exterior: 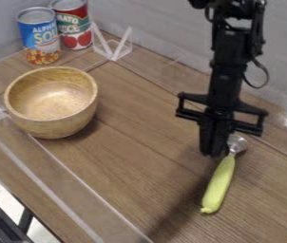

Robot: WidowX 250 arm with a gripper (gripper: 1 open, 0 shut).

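Note:
A pale green-yellow elongated object (pixel 219 182), with a small light metallic end, lies on the wooden table (pixel 127 171) at the right. My black gripper (pixel 211 149) is shut just above and left of that end, with nothing visible between its fingers. The green object rests on the tabletop below it.
A wooden bowl (pixel 51 111) sits at the left. Two cans, a soup can (pixel 40 36) and a red can (pixel 74 23), stand at the back left beside a clear plastic stand (pixel 112 46). The middle of the table is clear.

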